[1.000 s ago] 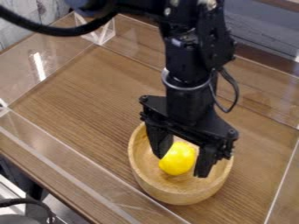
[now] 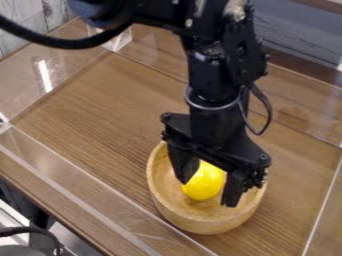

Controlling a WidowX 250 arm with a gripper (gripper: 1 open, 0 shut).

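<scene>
A yellow rounded object (image 2: 203,182) rests inside a light wooden bowl (image 2: 201,217) near the bottom centre of the camera view. My black gripper (image 2: 210,160) hangs right over the bowl, its fingers spread open above and around the yellow object and partly hiding it. Whether the fingers touch the object cannot be told.
The wooden table (image 2: 94,110) is clear on the left and behind. A small clear object (image 2: 114,33) is at the back left, partly behind a cable. A grey wall (image 2: 301,30) edges the back right.
The gripper and arm have shifted very slightly; the bowl and yellow object look much the same.
</scene>
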